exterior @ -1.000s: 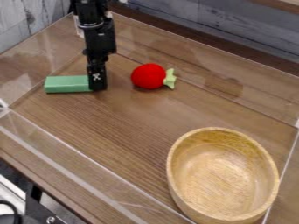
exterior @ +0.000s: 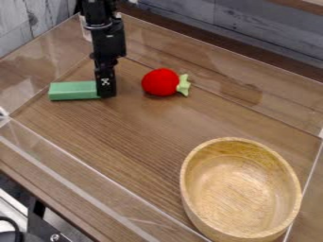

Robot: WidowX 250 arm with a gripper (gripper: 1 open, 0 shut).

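Note:
A green block (exterior: 74,91) lies on the wooden table at the left. My black gripper (exterior: 105,85) is lowered onto the block's right end, shut on it with its fingertips at table level. Right of the gripper sits a red tomato-like object (exterior: 159,82) with pale green leaves at its right side.
A large yellow bowl (exterior: 240,223) stands at the lower right. Low walls edge the table at the back and left. The back right of the table is clear.

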